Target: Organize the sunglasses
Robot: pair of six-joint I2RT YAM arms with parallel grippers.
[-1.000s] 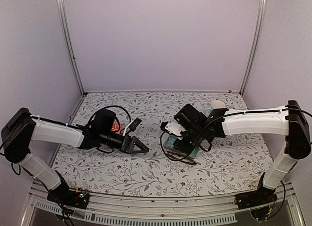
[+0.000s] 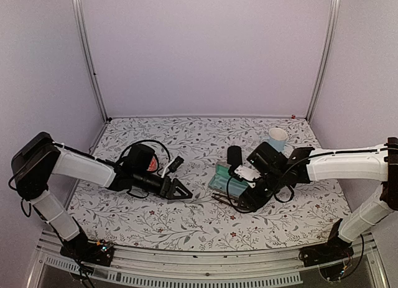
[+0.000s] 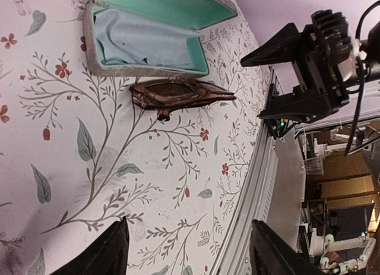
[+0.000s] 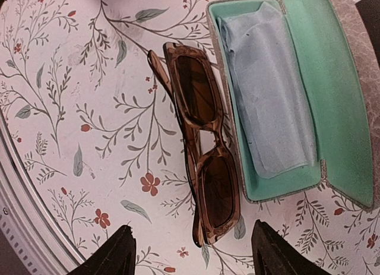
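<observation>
Brown folded sunglasses (image 4: 206, 103) lie on the patterned cloth, alongside the long wall of an open teal case (image 4: 270, 186) and outside it. A crumpled pale-blue cloth (image 4: 270, 91) lines the case, and its lid (image 4: 329, 79) stands raised on the far side. My right gripper is open above the table, with its fingers wide and the near end of the sunglasses low in the gap. Over to the left, my left gripper is open above bare cloth. In the left wrist view the sunglasses (image 3: 172, 95) show beside the case, the right fingers off to their right.
Behind the case in the top view stands a black object (image 2: 234, 155). A pale blue cup (image 2: 277, 137) sits at the back right, and something red (image 2: 153, 163) is partly hidden behind the left arm. The front of the table is clear.
My right gripper has shifted right and toward the table's front. The left gripper has moved slightly. The sunglasses still lie outside the case.
</observation>
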